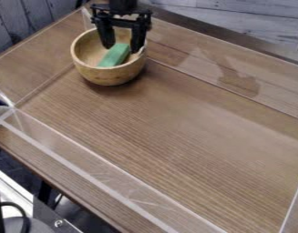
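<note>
A round wooden bowl (109, 73) sits near the top centre-left of the table. Inside it lies a green block (115, 55), tilted diagonally. The black gripper (120, 41) reaches down from the top edge over the bowl, open, with its two dark fingers spread above and around the far part of the block. Whether they touch the block cannot be told.
The wooden table (176, 146) is bare across the middle, right and front. Dark cables and grey fittings lie at the lower left corner. A pale board runs along the top right.
</note>
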